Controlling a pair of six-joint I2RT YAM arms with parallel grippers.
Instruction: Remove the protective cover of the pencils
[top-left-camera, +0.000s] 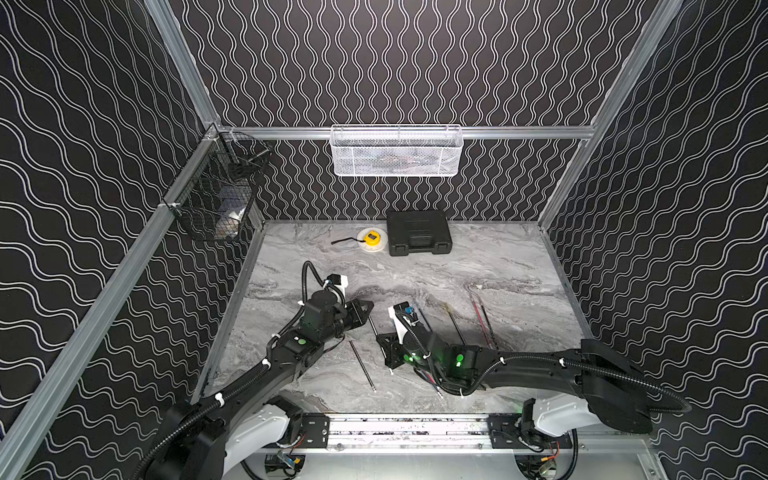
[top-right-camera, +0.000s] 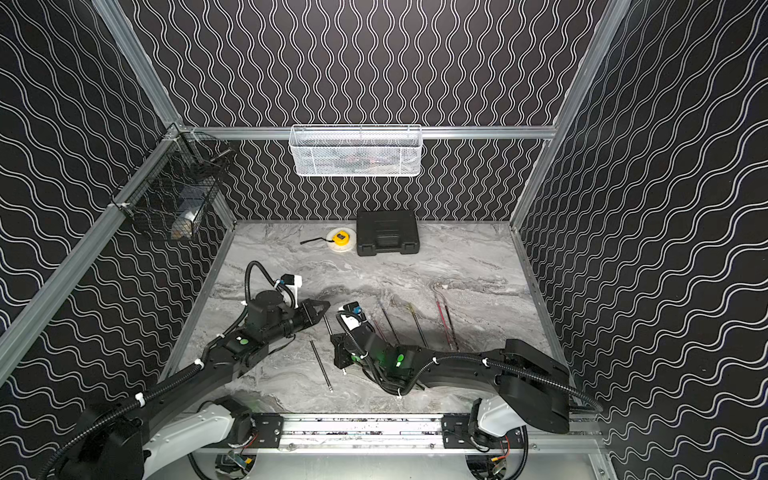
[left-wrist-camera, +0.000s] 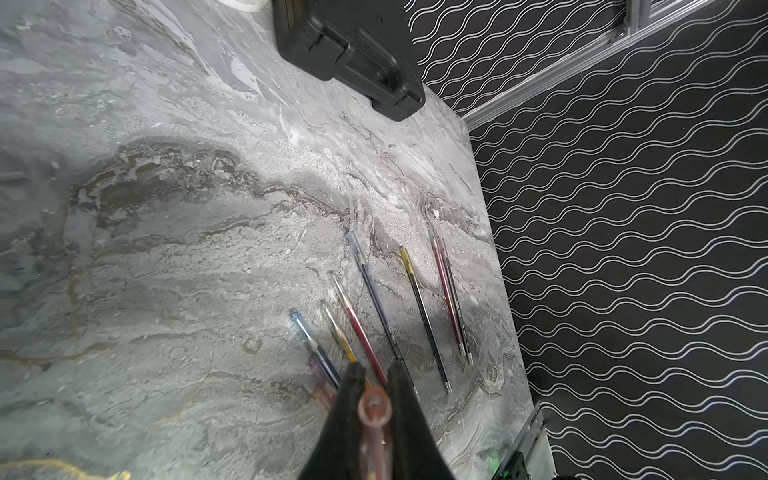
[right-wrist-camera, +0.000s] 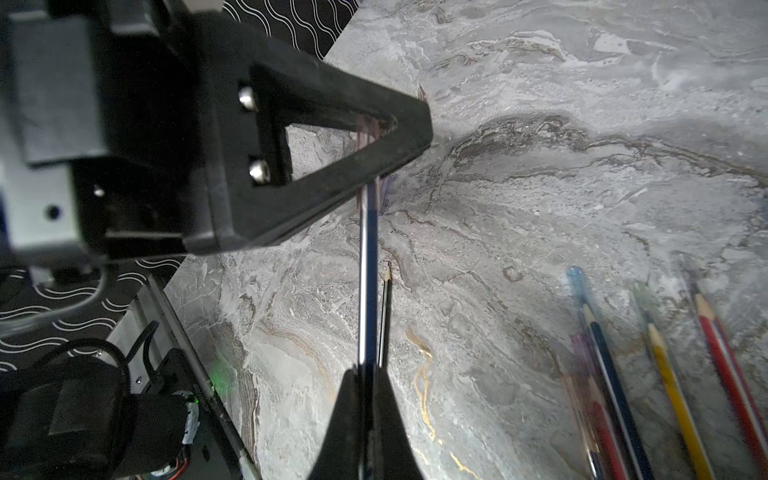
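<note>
A dark blue pencil (right-wrist-camera: 368, 256) stands between my two grippers in the right wrist view. My left gripper (top-left-camera: 368, 312) is shut on its clear cap end, blurred pinkish between the fingers in the left wrist view. My right gripper (top-left-camera: 385, 352) is shut on the pencil's lower body. Capped pencils in several colours lie on the table, including red (right-wrist-camera: 724, 360), yellow (right-wrist-camera: 672, 376) and blue (right-wrist-camera: 612, 368). A dark pencil (top-left-camera: 361, 364) with a bare tip lies apart to the left.
A black case (top-left-camera: 418, 232) and a yellow tape measure (top-left-camera: 372, 238) on a white round object sit at the back. A white mesh basket (top-left-camera: 396, 152) and a black wire basket (top-left-camera: 216, 192) hang on the frame. The table's back right is clear.
</note>
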